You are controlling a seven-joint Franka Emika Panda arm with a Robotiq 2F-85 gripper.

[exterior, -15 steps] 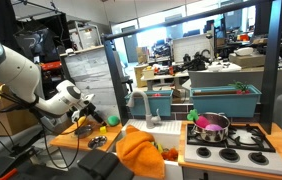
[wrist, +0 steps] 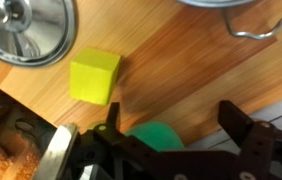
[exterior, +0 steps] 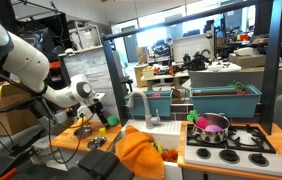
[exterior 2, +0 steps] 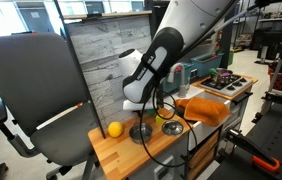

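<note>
My gripper stands open over the wooden counter, its dark fingers wide apart, with bare wood between the tips. A yellow block (wrist: 94, 76) lies on the counter just beyond the left finger in the wrist view. A rounded green thing (wrist: 156, 136) shows low in that view, beside the left finger and partly covered by the gripper. A silver lid (wrist: 29, 25) fills the upper left corner. At the top edge is part of a metal pan (wrist: 216, 3) with a wire handle. From outside, the yellow block (exterior: 102, 131) sits near the white arm's end.
An orange cloth (exterior: 141, 152) lies right of the block, before the sink faucet (exterior: 148, 105). A pot (exterior: 209, 126) with colourful contents stands on the stove (exterior: 231, 148) farther right. A yellow ball (exterior 2: 115, 129) rests on the counter by a silver metal pan (exterior 2: 140, 131).
Over the last second the white arm has shifted slightly to the right in exterior view 1. The counter items appear to stay in place.
</note>
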